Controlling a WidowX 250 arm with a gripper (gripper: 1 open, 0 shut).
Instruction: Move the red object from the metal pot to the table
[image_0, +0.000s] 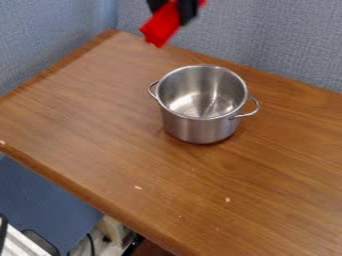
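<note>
High at the top of the view, a red object hangs in the air, up and to the left of the metal pot. Dark fingers of my gripper are shut on it; most of the gripper and the arm lie beyond the top edge of the frame. The metal pot stands upright on the wooden table, right of the middle, and its inside looks empty. Two looped handles stick out from its left and right sides.
Bare wood stretches left, right and in front of the pot. Grey-blue walls rise behind the table. Past its front left edge are a blue surface and some cables.
</note>
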